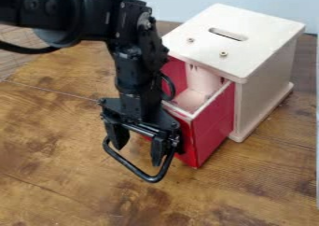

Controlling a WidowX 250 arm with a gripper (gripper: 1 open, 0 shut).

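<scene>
My black gripper [138, 141] points downward just left of a pale wooden box [259, 88], close against the front of its red drawer [208, 134]. The drawer is pulled out from the box, and a pale cylindrical shape shows inside it. A black loop, like a handle or bar, hangs below the gripper's fingers; whether the fingers are shut on it I cannot tell. The box's top has a slot and two small screws.
The wooden tabletop [75, 188] is clear at the left and front. A pale wall stands behind the box at the top right.
</scene>
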